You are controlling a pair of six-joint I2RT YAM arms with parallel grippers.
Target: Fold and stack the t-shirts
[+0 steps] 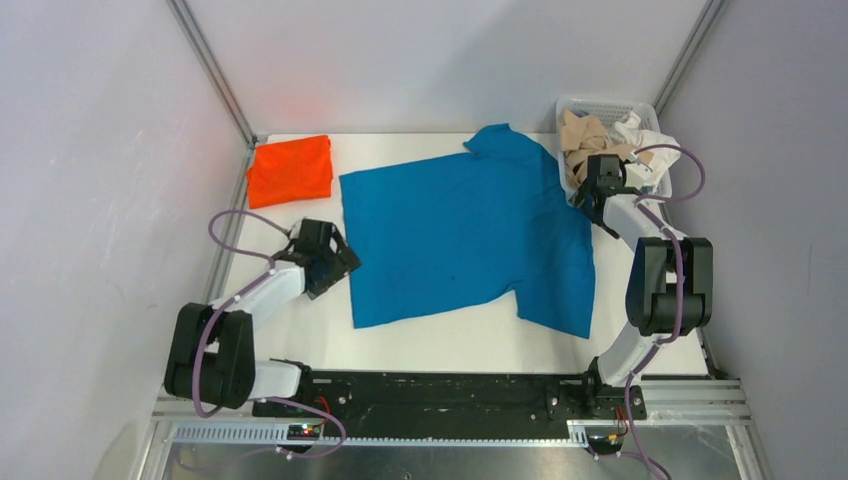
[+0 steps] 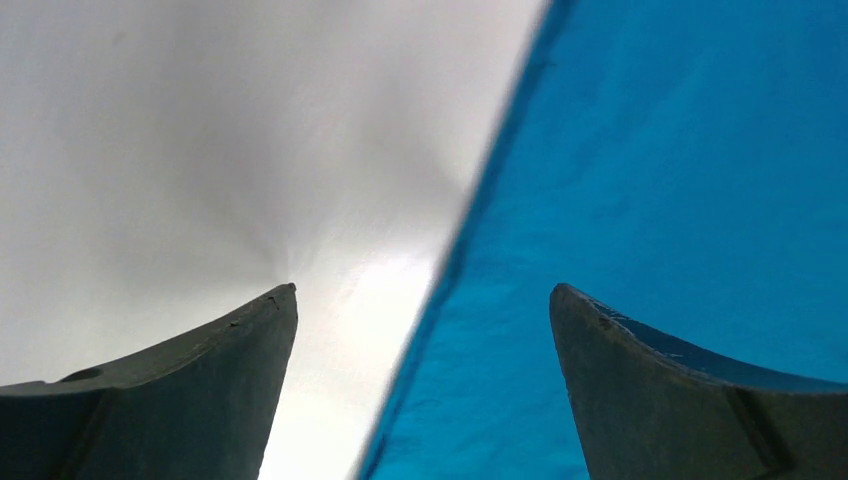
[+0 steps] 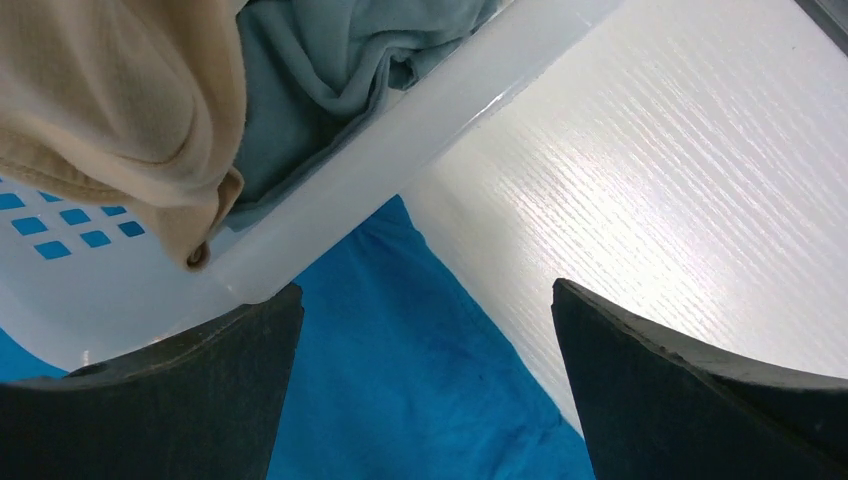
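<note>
A blue t-shirt (image 1: 440, 240) lies spread across the middle of the table, its body to the left and sleeves to the right, mostly flat. At the back left rests a folded orange shirt (image 1: 290, 170). My left gripper is open over the shirt's left edge, one finger above bare table and the other above blue cloth; nothing is between them. Also open, my right gripper hangs by the basket's near corner and the shirt's right edge, with nothing gripped. Part of the blue cloth (image 3: 400, 350) shows below its fingers.
A white basket (image 1: 648, 117) of crumpled tan, white and grey-blue clothes stands at the back right, overlapping the shirt's right side in the top view. White tabletop (image 1: 430, 345) is free in front of the shirt.
</note>
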